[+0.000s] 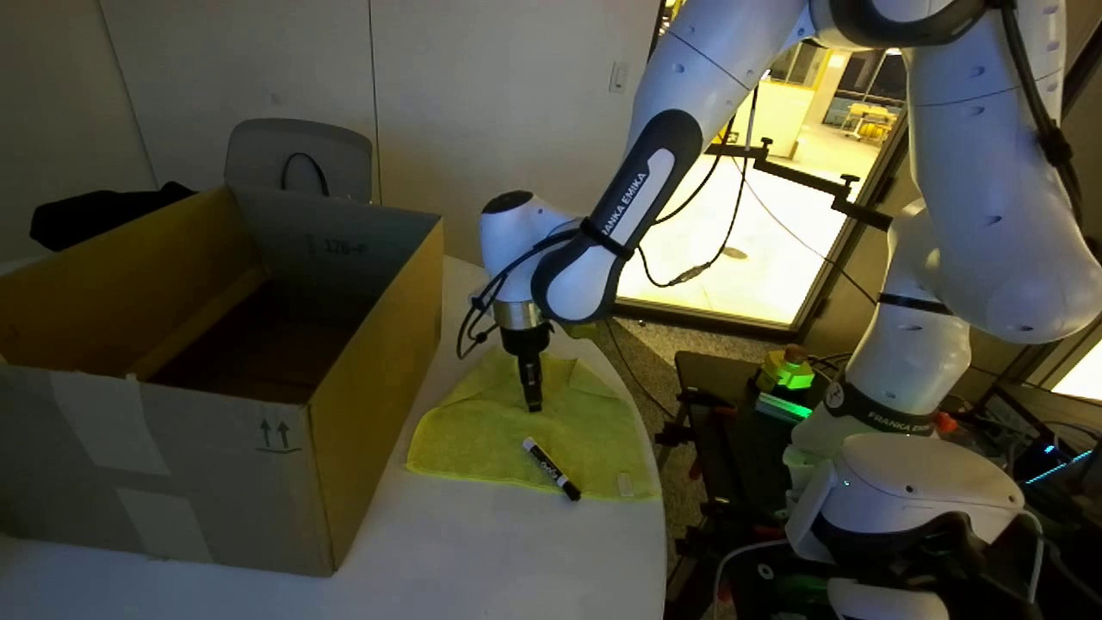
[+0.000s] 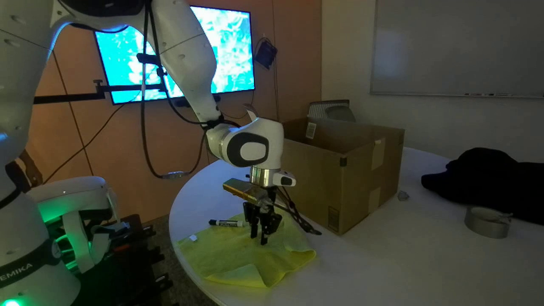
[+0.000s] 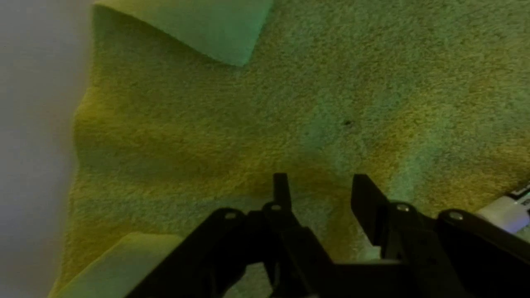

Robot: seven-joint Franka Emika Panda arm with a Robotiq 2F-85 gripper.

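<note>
A yellow cloth (image 1: pixel 485 444) lies spread near the table's rounded end, with folded-over corners (image 3: pixel 208 30) showing in the wrist view. On it rests a black and white marker (image 1: pixel 553 469), near one edge of the cloth. My gripper (image 2: pixel 258 240) points down over the middle of the cloth, apart from the marker. In the wrist view its two fingers (image 3: pixel 281 191) stand part way open, with only cloth visible between and beneath them. Whether the fingertips touch the cloth cannot be told. The marker's white end (image 3: pixel 504 213) shows at the right edge there.
A large open cardboard box (image 1: pixel 377 382) stands close beside the cloth. Farther along the table are a roll of tape (image 2: pixel 488 222) and a dark garment (image 2: pixel 489 178). Bare white tabletop (image 1: pixel 496 558) lies in front of the cloth.
</note>
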